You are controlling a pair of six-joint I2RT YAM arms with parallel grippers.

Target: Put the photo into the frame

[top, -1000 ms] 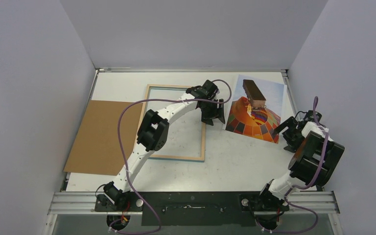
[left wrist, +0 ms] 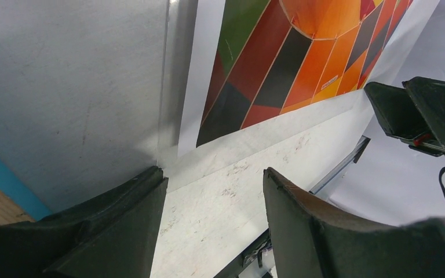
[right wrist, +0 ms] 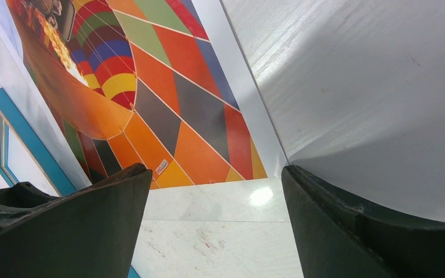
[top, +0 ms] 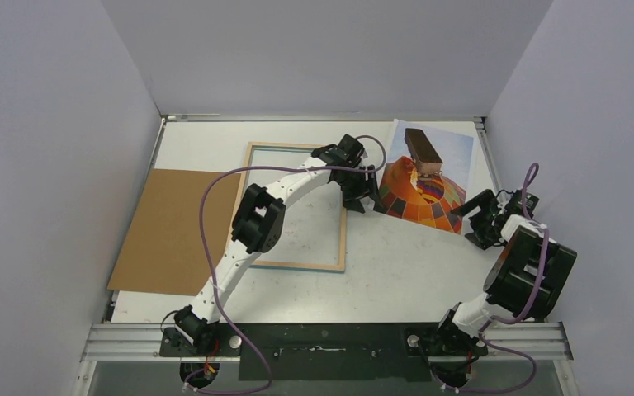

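Note:
The photo, a hot-air balloon print with a white border, lies slightly turned on the table, right of the frame. My left gripper is between the frame and the photo's lower left corner. In the left wrist view its fingers stand apart, with the photo's corner just beyond the left fingertip. At the lower right corner, my right gripper is open; in its own view the photo's border runs close to the right finger. Neither gripper holds anything.
A brown backing board lies left of the frame, partly beneath the frame's side or touching it; which, I cannot tell. White table is clear in front of the photo. Walls enclose the back and both sides.
The photo has shifted a little left and toward the back wall. My right gripper has moved the same way with it. The left arm has hardly moved.

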